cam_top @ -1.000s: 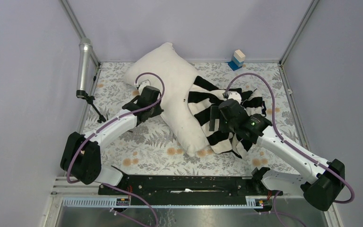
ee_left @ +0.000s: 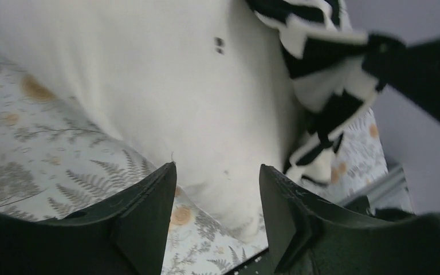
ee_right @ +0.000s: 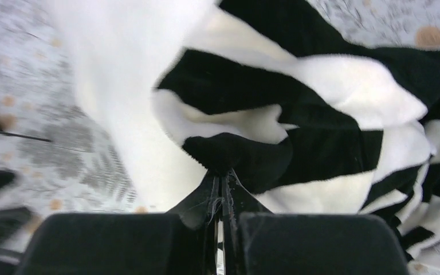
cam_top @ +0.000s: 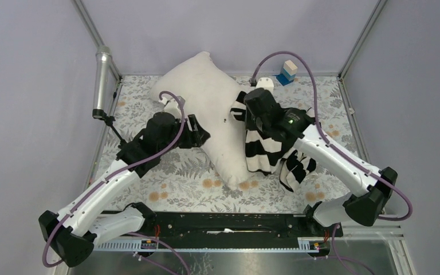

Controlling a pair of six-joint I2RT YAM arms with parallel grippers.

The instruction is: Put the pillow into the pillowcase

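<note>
A white pillow [cam_top: 196, 83] lies diagonally, partly under or against the black-and-white striped pillowcase [cam_top: 260, 157] on its right. My left gripper [cam_top: 199, 130] hangs over the pillow's middle, fingers apart with nothing between them, as the left wrist view [ee_left: 217, 177] also shows. My right gripper is shut on a bunched fold of the striped pillowcase [ee_right: 326, 154], lifted at its back-left end. In the top view that fold is mostly hidden beneath the right arm.
A small white and blue block [cam_top: 288, 71] stands at the back right. A metal tube [cam_top: 102, 80] with a mount is at the left wall. Patterned table [cam_top: 132, 97] shows bare at left and front.
The right gripper has moved up toward the back and shut, with pillowcase cloth lifted and shifted. The left gripper has moved toward the right and front, over the pillow.
</note>
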